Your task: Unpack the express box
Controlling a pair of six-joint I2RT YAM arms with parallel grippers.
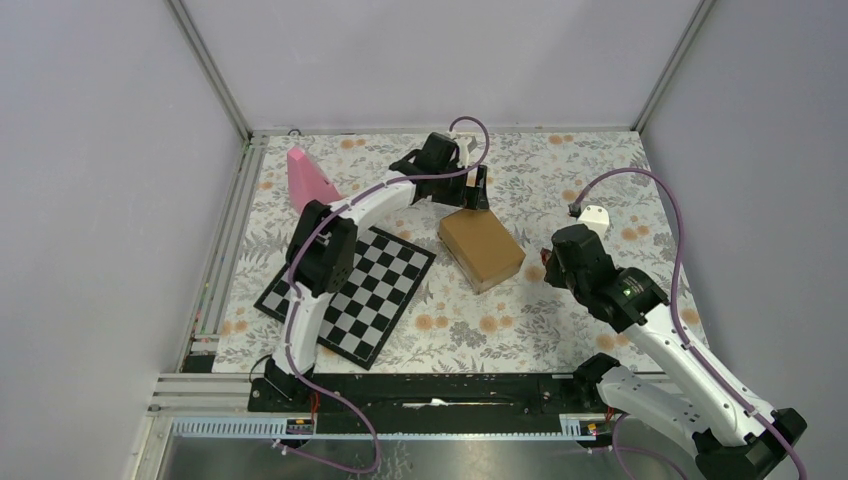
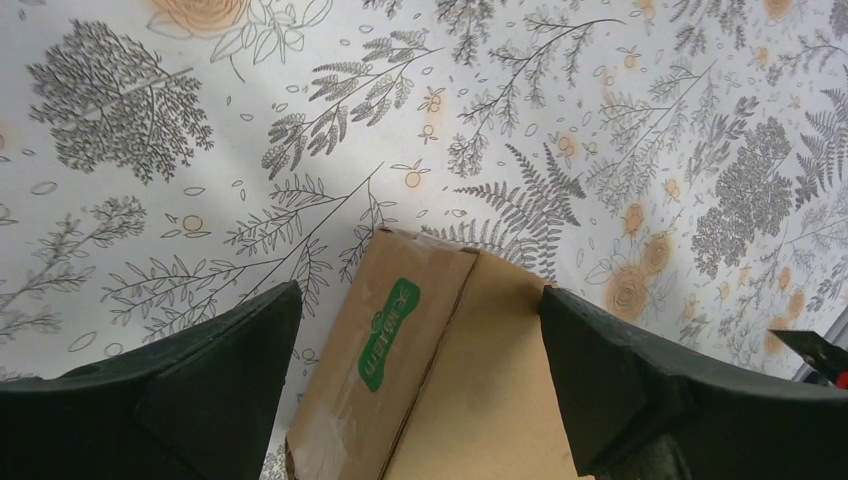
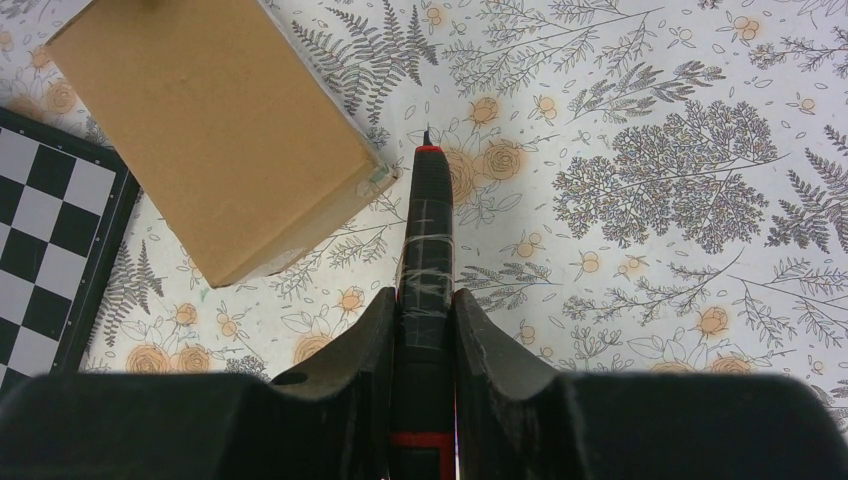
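Observation:
A closed brown cardboard box lies at the middle of the table. One side of it, with a green label, faces up into the left wrist view. My left gripper is at the box's far end, fingers apart; in the left wrist view the box's corner shows between its two fingers, close to the right one. My right gripper is shut on a slim black cutter with red trim, its thin dark tip pointing forward. In the right wrist view the box stands left of that tip, a small gap away.
A black-and-white checkered board lies left of the box. Behind it stands a pink object, near the left arm. Patterned table is bare in front of the box and to the far right.

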